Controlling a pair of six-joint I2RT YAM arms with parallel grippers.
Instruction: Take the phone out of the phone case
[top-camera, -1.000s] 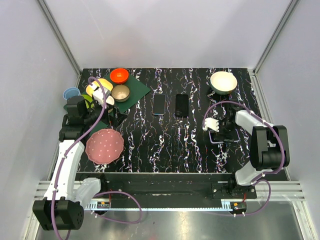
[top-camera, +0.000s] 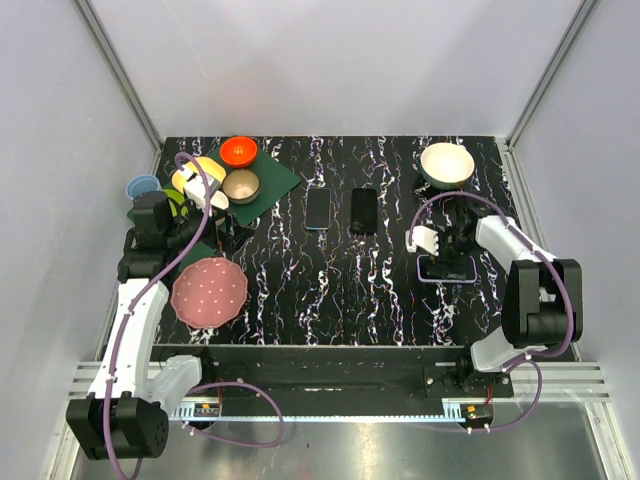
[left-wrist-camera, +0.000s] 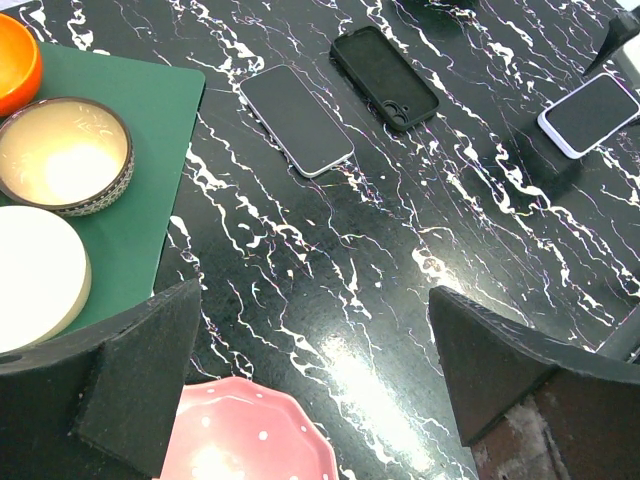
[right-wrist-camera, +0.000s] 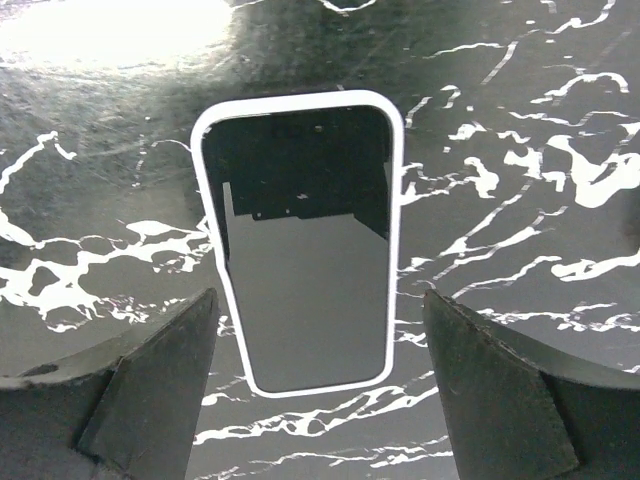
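Note:
A dark-screened phone with a pale rim (right-wrist-camera: 300, 240) lies flat on the right side of the table. Whether that rim is a case or the phone's own edge, I cannot tell. My right gripper is over it, fingers apart on either side of its lower half, with a gap to each edge. Left of it lies a black phone case (left-wrist-camera: 388, 78), its camera cutout showing and no phone visible in it. Another dark phone (left-wrist-camera: 297, 120) rests beside the case. Over bare table near the pink plate, my left gripper stands open and empty.
Bowls, including an orange one (top-camera: 238, 152), stand on a green mat (top-camera: 275, 183) at the back left. The pink plate (top-camera: 209, 293) is at front left, and a cream bowl (top-camera: 447, 165) at back right. The table's middle front is bare.
My right arm has shifted slightly to the right, and more of the pale-rimmed phone shows beneath its gripper. The left arm and the other objects stay put.

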